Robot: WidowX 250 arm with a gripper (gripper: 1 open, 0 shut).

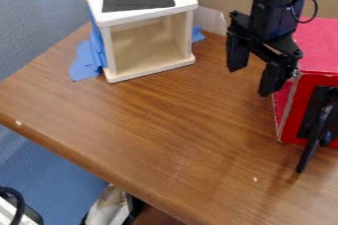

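Observation:
My black gripper [254, 55] hangs pointing down at the upper right, just in front of the red box [309, 63]. Its fingers are apart with nothing visible between them; the right one is close to the box's left edge. A black handle-like part [317, 120] is on the box's front, slanting down to the lower left.
A white open-fronted cabinet [146, 70] with a dark strip on top stands at the back left, blue cloth [86, 63] beside it. The middle and left of the wooden table [132, 140] are clear.

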